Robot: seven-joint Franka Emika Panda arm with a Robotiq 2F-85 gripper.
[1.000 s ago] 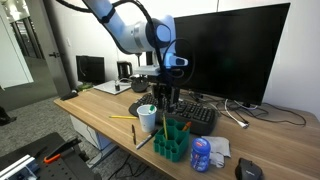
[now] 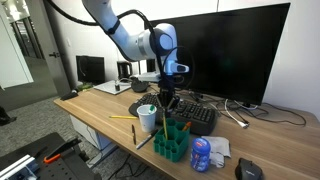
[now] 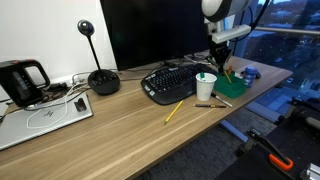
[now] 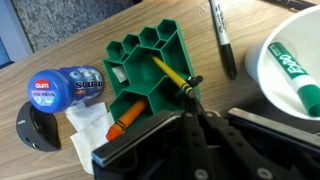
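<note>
My gripper is shut, and nothing shows between its fingers. Its tips hover close to the upper end of a yellow pencil, which leans inside the green holder [image 4: 172, 28] with hexagonal compartments. An orange crayon [image 4: 128, 116] lies slanted in a larger compartment of that holder. In exterior view 1 the gripper [image 2: 170, 111] is over the left part of the green holder [image 2: 172, 148]. Whether the fingertips touch the yellow pencil cannot be told.
Left of the holder stands a white cup [image 2: 147, 119], with a green marker [image 4: 297, 72] inside. A black marker [image 4: 223, 38] lies between cup and holder. The blue can [image 2: 200, 154], white cloth [image 2: 220, 146] and mouse [image 2: 248, 170] are to the right. Behind sits a keyboard [image 2: 200, 120].
Compared with one second ago, the gripper is slightly lower over the holder. The objects on the table look unmoved.
</note>
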